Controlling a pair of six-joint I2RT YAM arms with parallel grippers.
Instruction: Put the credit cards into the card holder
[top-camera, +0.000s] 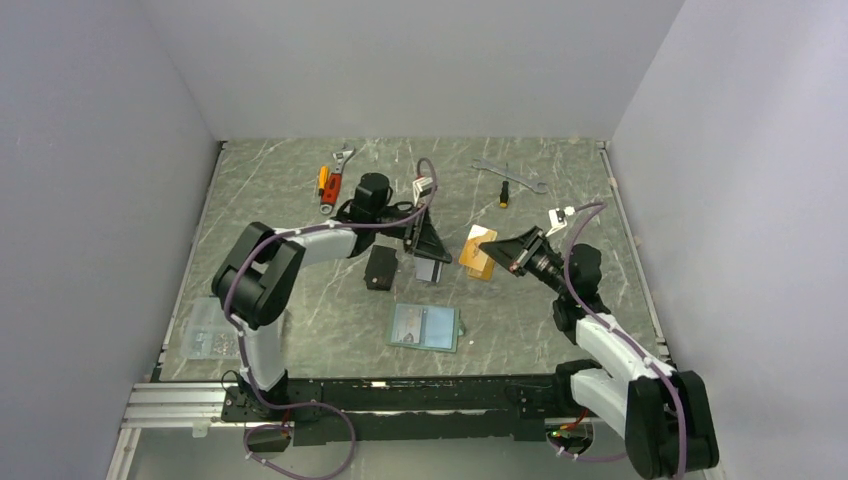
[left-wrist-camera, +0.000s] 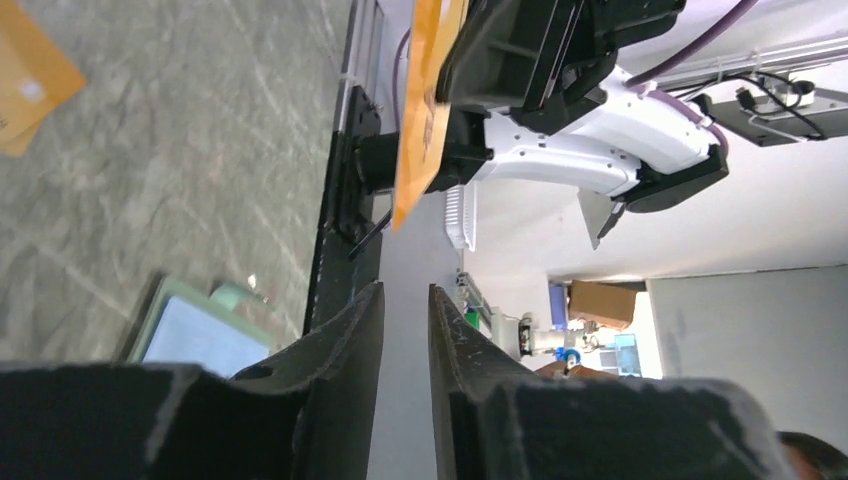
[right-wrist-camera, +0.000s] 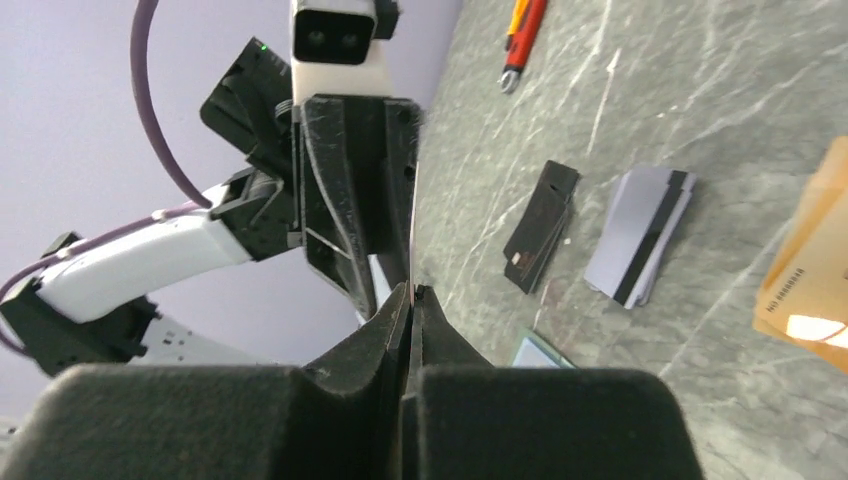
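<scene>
An orange-gold card (left-wrist-camera: 422, 120) stands up from my right gripper, which is shut on it. In the right wrist view the card shows as a thin edge. My left gripper is open, its fingers a short way apart and empty, and the card is clear of them. Gold cards (top-camera: 480, 271) lie below the held one. Further left are a stack of silver cards (right-wrist-camera: 640, 238) with a dark stripe and a stack of black cards (right-wrist-camera: 541, 225). The card holder (top-camera: 440, 327) lies spread flat near the table's front, its blue side showing.
At the back left lie a red-handled wrench (top-camera: 332, 185) and a yellow tool (top-camera: 323, 180). A long wrench (top-camera: 510, 176) and a screwdriver (top-camera: 504, 194) are at the back right. A clear box (top-camera: 215, 325) stands front left. Front right of the table is bare.
</scene>
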